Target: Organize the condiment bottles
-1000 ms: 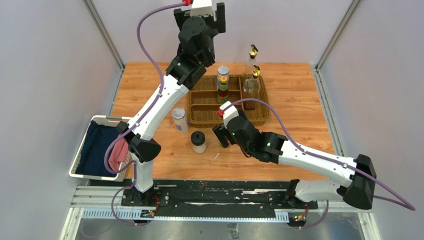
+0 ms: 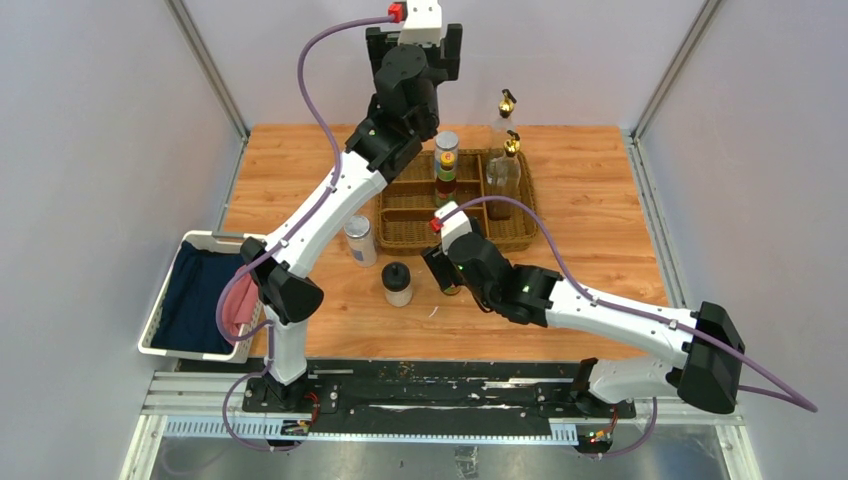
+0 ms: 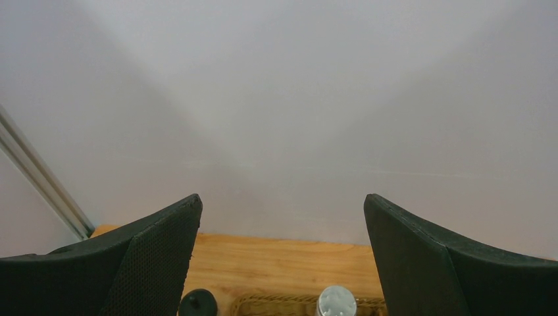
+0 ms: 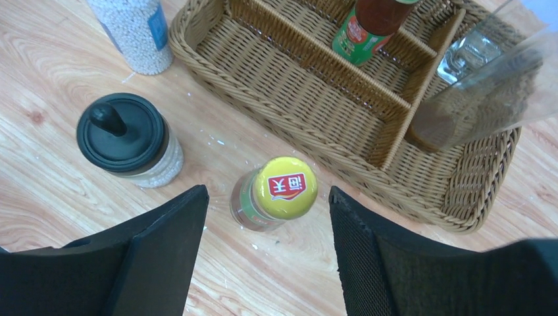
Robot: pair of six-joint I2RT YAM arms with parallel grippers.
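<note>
A yellow-capped bottle stands upright on the wood in front of the wicker basket. My right gripper is part open above it, fingers apart on either side of the cap and no contact visible. From the top view that bottle is mostly hidden under the gripper. To its left stand a black-lidded jar and a jar of white grains. Inside the basket are a red sauce bottle, a silver-lidded jar and a gold-spouted glass bottle. My left gripper is open and empty, high at the back.
Another gold-spouted bottle stands at the back right inside the basket. At far left lies a white bin with cloths. Basket dividers rise between compartments; its front compartments look partly empty. The table's right side is clear.
My right gripper shifted slightly left over the yellow-capped bottle. The left arm moved a little right. The bottles elsewhere have not moved.
</note>
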